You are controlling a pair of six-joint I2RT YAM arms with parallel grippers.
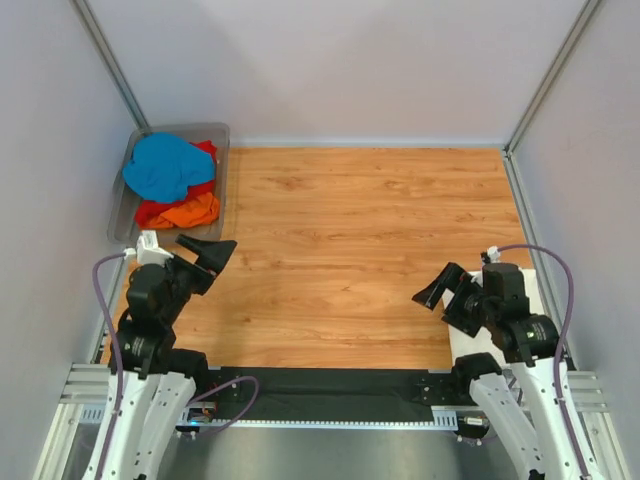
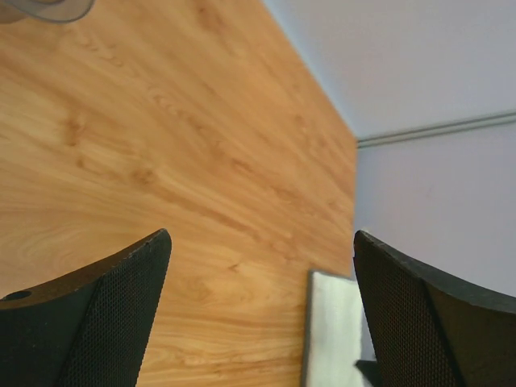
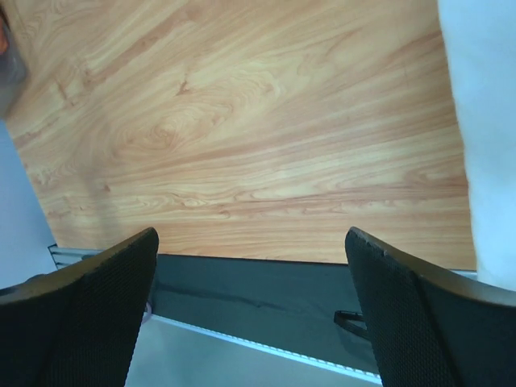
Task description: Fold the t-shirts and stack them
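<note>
A grey bin [image 1: 124,210] at the back left holds crumpled shirts: a blue one [image 1: 165,165] on top, red and orange cloth [image 1: 185,212] under it. A white flat item [image 1: 462,340], perhaps a folded shirt, lies at the front right, partly hidden by my right arm; its edge [image 3: 476,137] shows in the right wrist view. My left gripper [image 1: 205,250] stands open just in front of the bin, nothing between its fingers. My right gripper [image 1: 440,295] is open and empty over the table beside the white item.
The middle and back of the wooden table [image 1: 340,240] are otherwise bare. Pale walls with metal rails border it at the back and sides; a dark strip [image 1: 320,390] runs along the front edge.
</note>
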